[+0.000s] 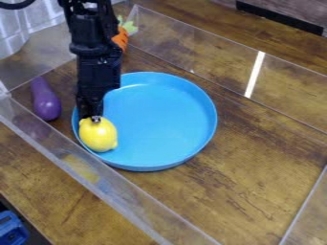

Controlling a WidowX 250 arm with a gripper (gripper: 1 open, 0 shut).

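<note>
A blue round plate (160,120) rests on the wooden table, with a yellow lemon-like object (98,135) at its left side. My black gripper (91,112) reaches down from the top left to just behind the yellow object, at or touching it; its fingertips are small and partly hidden, and it looks shut. A purple eggplant (45,100) lies left of the plate.
An orange carrot-like item (121,33) lies behind the arm. A clear low barrier runs along the left and front. A blue object (10,229) sits at the bottom left corner. The table's right side is clear.
</note>
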